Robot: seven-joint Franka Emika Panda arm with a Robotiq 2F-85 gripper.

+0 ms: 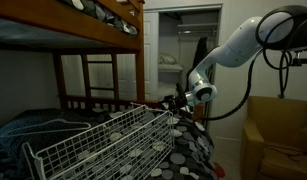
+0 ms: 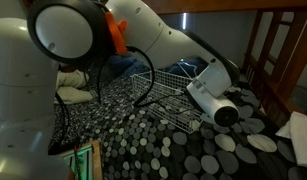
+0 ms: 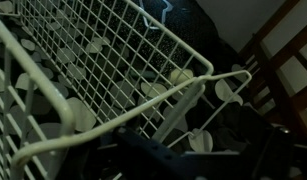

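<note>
A long white wire basket rests on the dark, dotted bedding. In the second exterior view, the same basket is partly hidden behind my arm. My gripper is low at the basket's far right end, beside its rim. Close up in the wrist view, the basket's white rim and wire side fill the left and middle. The dark gripper stands open along the bottom edge, close to the rim corner. Shadow hides whether its fingers touch the wire; no grip on it shows.
Past the basket in the wrist view lies a thin white wire shape, perhaps a hanger. A wooden bunk bed overhangs the left side. A tan armchair stands at the right. Bedding in front of the basket is clear.
</note>
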